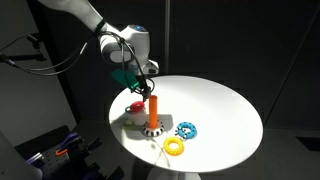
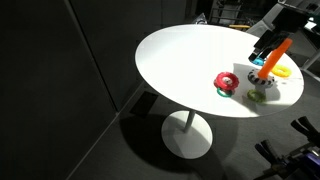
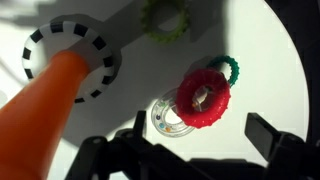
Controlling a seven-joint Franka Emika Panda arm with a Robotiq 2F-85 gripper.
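Observation:
My gripper stands open above the table, with nothing between its fingers. Between and ahead of the fingertips in the wrist view lies a red ring, partly over a clear beaded ring. A small dark green ring shows at the red ring's edge. An orange post rises from a black-and-white base, and no ring is on the post. In exterior view 1 the gripper hangs just above the red ring, left of the post.
A yellow-green ring lies apart from the red one. Right of the post are a blue ring and a yellow ring. The tall post stands close beside the gripper. Much of the white table is bare.

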